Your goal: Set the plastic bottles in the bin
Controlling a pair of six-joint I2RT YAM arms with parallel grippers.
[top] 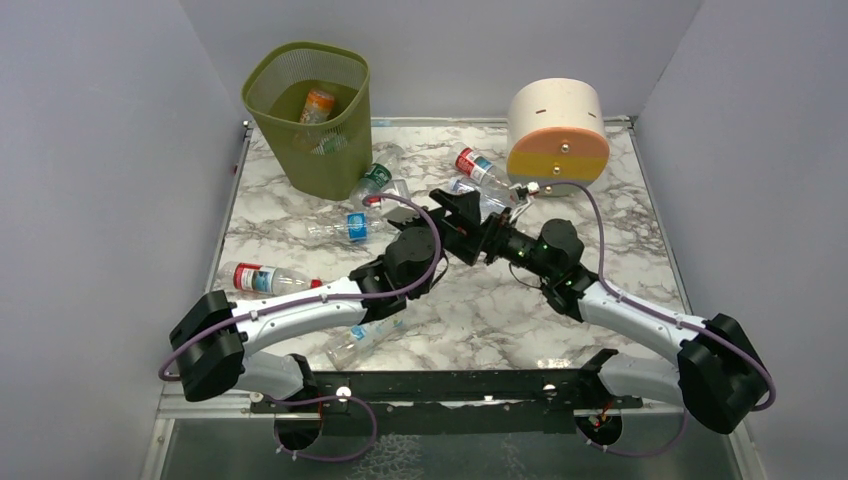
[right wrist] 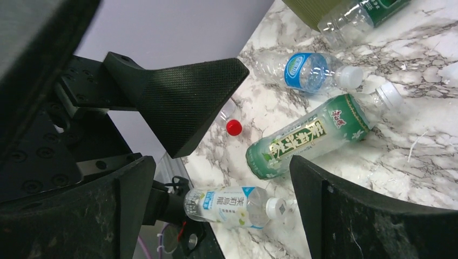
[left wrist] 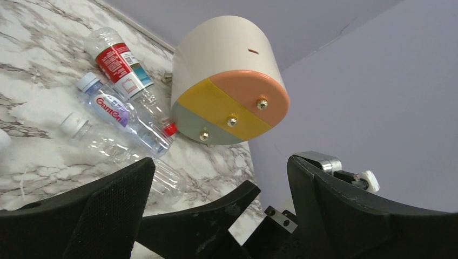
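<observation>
The green bin [top: 300,160] at the back left holds an orange-labelled bottle [top: 318,105]. Plastic bottles lie on the marble table: a red-labelled one [left wrist: 116,62], a purple-labelled one [left wrist: 110,108] and a clear one beside the cylinder in the left wrist view; a green-labelled one [right wrist: 302,137] and several others in the right wrist view. My left gripper and right gripper are crowded together over the table's middle, both open with nothing between their fingers.
A white cylinder [top: 545,115] with a coloured face stands at the back right. The right front of the table [top: 630,290] is mostly clear. Grey walls surround the back and sides.
</observation>
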